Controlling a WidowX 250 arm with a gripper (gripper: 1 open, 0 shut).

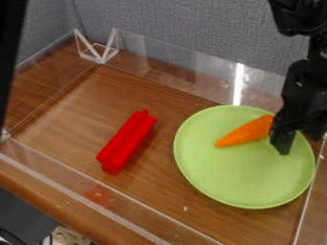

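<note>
An orange carrot point(240, 132) lies on the upper part of a round green plate point(240, 177), slanting up to the right toward my black gripper point(290, 134). The gripper is at the plate's upper right edge, beside the carrot and partly over its right end, so the carrot's top is hidden. The gripper's fingers look apart, with nothing clearly between them. A red block point(126, 141) lies on the wooden table to the left of the plate.
A clear plastic bracket point(98, 48) stands at the back left. Clear low walls edge the wooden table point(90, 105). The table's left and back middle are otherwise bare.
</note>
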